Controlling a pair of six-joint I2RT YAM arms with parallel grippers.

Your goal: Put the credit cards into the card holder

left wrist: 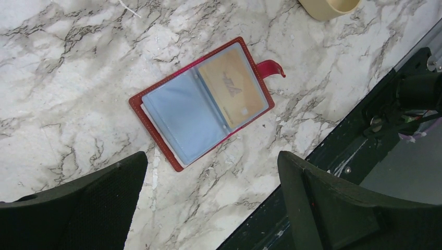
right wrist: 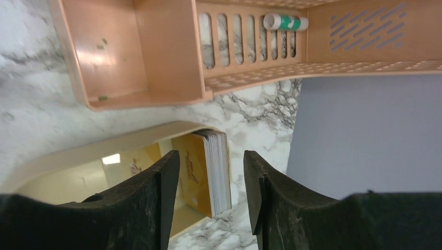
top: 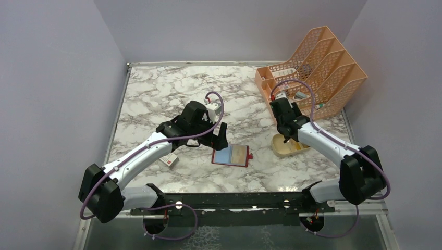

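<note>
The red card holder (left wrist: pixel 200 104) lies unfolded on the table, blue sleeve on one side, a gold card (left wrist: pixel 234 87) in the clear sleeve on the other. My left gripper is open above it, nothing between its fingers. In the right wrist view, a stack of cards (right wrist: pixel 208 169) stands on edge at the end of a cream bowl (right wrist: pixel 99 151), gold face towards the inside. Further gold in the bowl is partly hidden by a finger. My right gripper hangs open over that end, its fingers apart with the stack showing between and below them.
An orange rack (top: pixel 318 73) with small items in its compartments stands at the back right, close beyond the bowl and right gripper. A small white box (top: pixel 169 160) lies left of the holder. The table's back left is clear.
</note>
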